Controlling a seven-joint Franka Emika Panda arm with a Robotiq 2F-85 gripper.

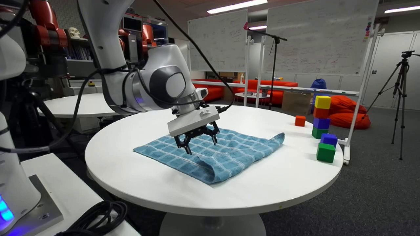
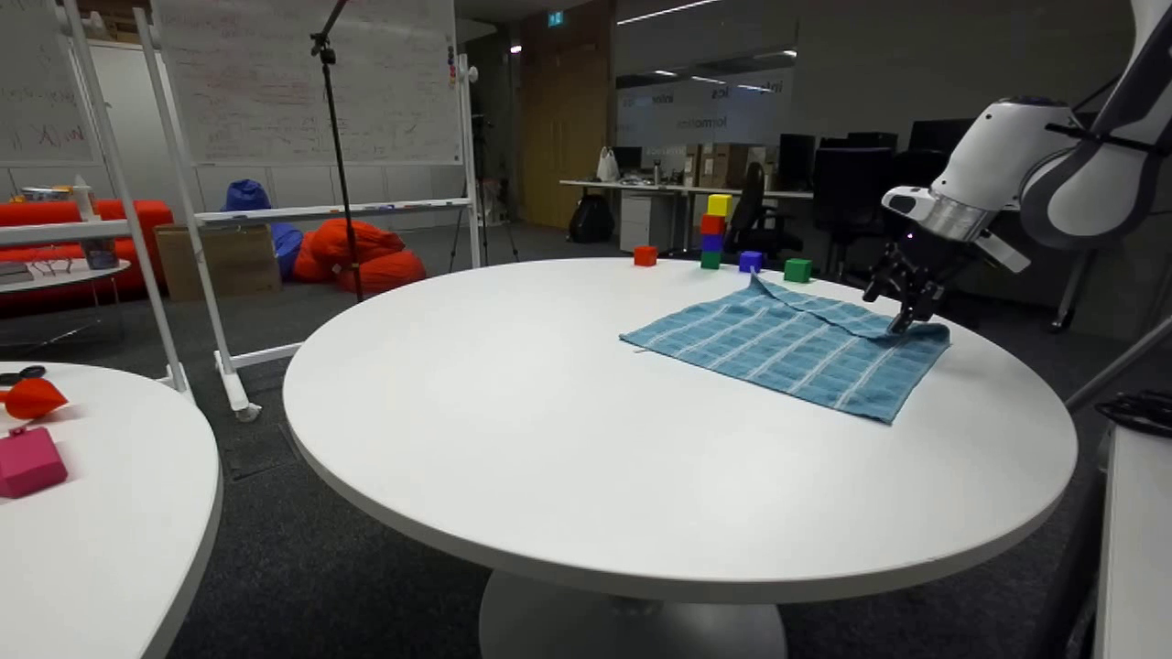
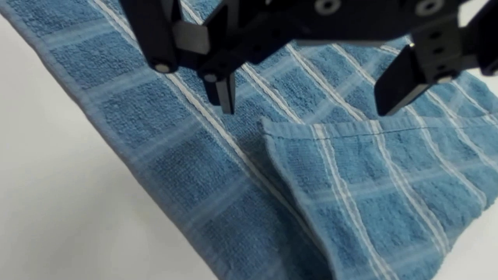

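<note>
A blue towel with pale stripes [image 1: 173, 151] lies on the round white table [image 1: 252, 192]. One side of it is folded over onto itself, and the fold [image 1: 214, 169] bulges up, not pressed flat. My gripper [image 1: 201, 147] hangs just above the towel, fingers wide apart. In the wrist view nothing is between the fingertips of the gripper, and the hem of the folded flap [image 3: 345, 191] runs just below them. From the opposite side, the towel [image 2: 786, 346] shows its flap under the gripper [image 2: 884, 311].
At the table's edge stand a stack of coloured blocks [image 1: 321, 118], a loose red block [image 1: 300, 120], a blue block [image 1: 329, 139] and a green block [image 1: 325, 152]. A wide stretch of table [image 2: 494, 439] is bare.
</note>
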